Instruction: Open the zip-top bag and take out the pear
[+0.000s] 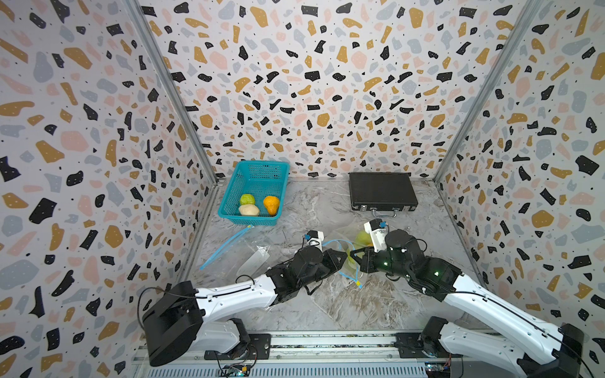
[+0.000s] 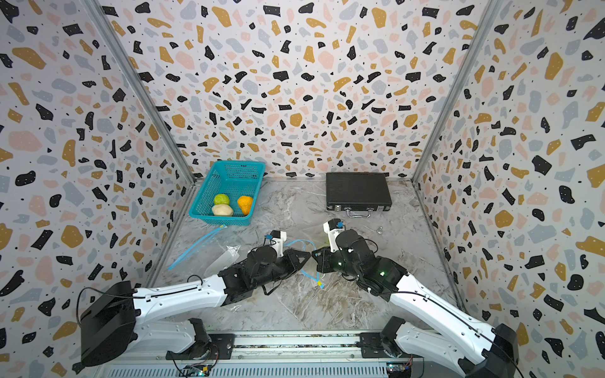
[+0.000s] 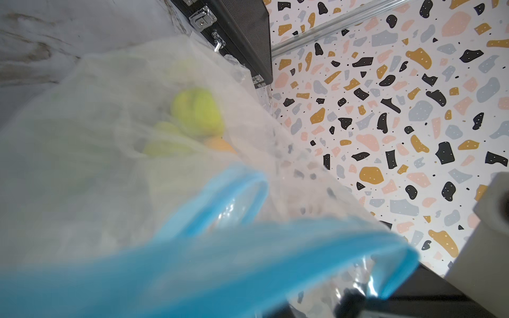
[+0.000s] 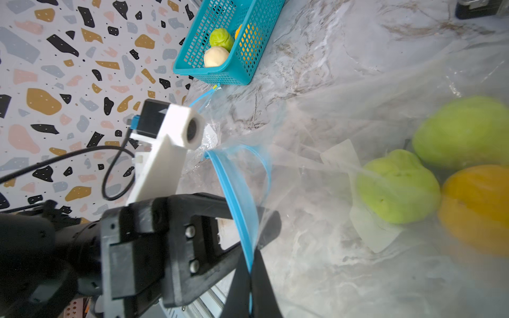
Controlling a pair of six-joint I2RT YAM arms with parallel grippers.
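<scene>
The clear zip top bag (image 4: 318, 137) has a blue zip edge (image 4: 238, 196), which curves in a loop around its mouth. Inside it lie two green fruits and an orange one. The lumpy green one looks like a pear (image 4: 466, 132); a smoother green fruit (image 4: 397, 185) is beside it. My right gripper is shut on the blue edge, which runs between its fingertips. Facing it from the left, my left gripper (image 1: 343, 259) is shut on the bag's opposite edge; its tips are hidden behind blue strip in the left wrist view.
A teal basket (image 1: 252, 220) holding several fruits or vegetables stands at the back left. An empty-looking clear bag (image 1: 233, 252) lies in front of it. The black case (image 1: 383, 191) sits at the back right. Open table separates basket and case.
</scene>
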